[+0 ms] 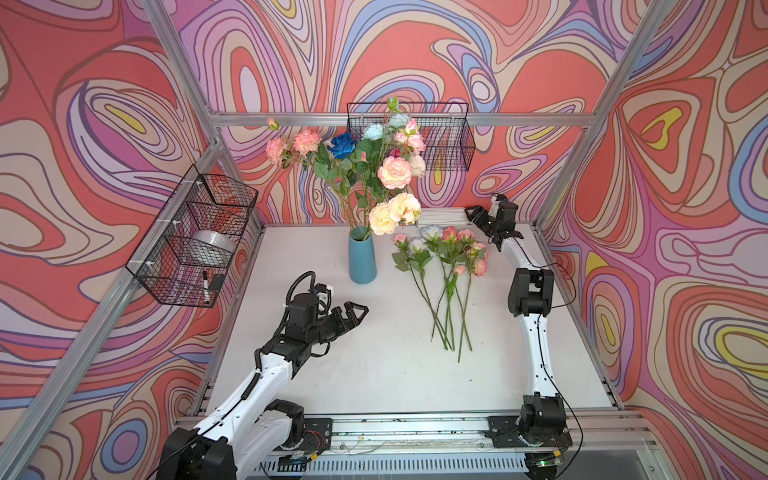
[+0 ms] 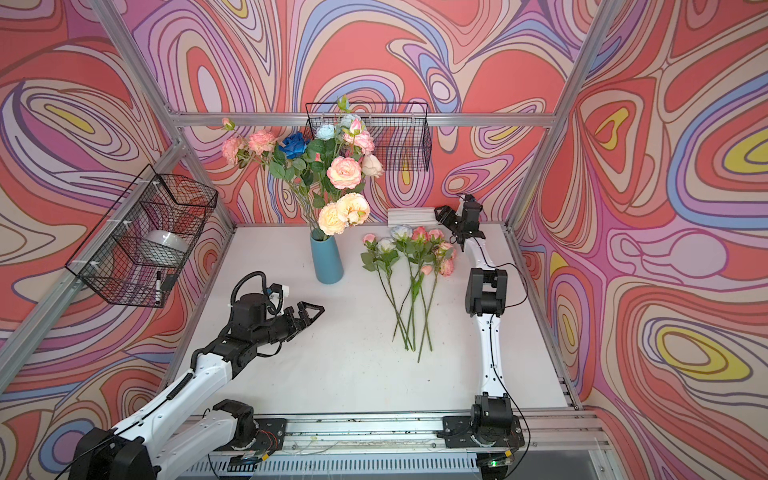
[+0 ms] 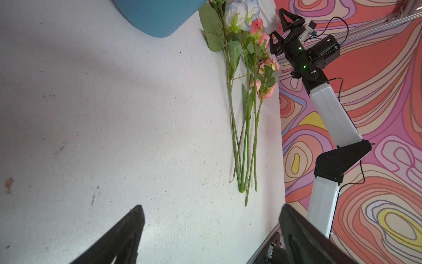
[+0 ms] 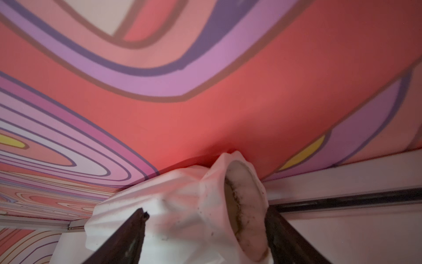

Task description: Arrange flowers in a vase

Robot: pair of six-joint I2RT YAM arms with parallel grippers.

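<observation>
A teal vase (image 1: 362,257) stands upright at the back left of the table, filled with pink, cream and blue flowers (image 1: 384,172). Several more flowers (image 2: 416,272) lie loose on the table to its right, blooms toward the back wall. My left gripper is open over bare table, in front of the teal vase, nothing between its fingers. At the back right, my right gripper (image 1: 477,214) stands open by a white ribbed vessel (image 4: 189,211) lying on its side; its dark opening shows between the fingers in the right wrist view. Contact cannot be made out.
Wire baskets hang on the left side (image 1: 192,240) and the back wall (image 1: 448,144); the left one holds a white bowl (image 1: 213,240). The back wall is close behind the white vessel. Clear table (image 1: 384,368) lies at the front middle.
</observation>
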